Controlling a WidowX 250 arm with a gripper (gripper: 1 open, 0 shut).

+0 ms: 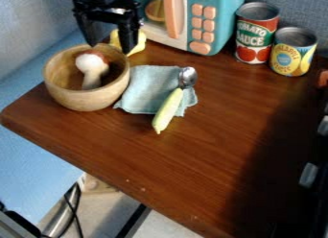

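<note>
The black gripper hangs at the top left, above the back rim of a wooden bowl and over a yellow block beside the toy microwave; whether it is open or shut is unclear. The bowl holds a toy with a pale stem and red-brown top. A light blue cloth lies right of the bowl, with a spoon with a long pale yellow handle on it.
A teal toy microwave stands at the back. A tomato sauce can and a yellow can stand at the back right. The front and right of the wooden table are clear.
</note>
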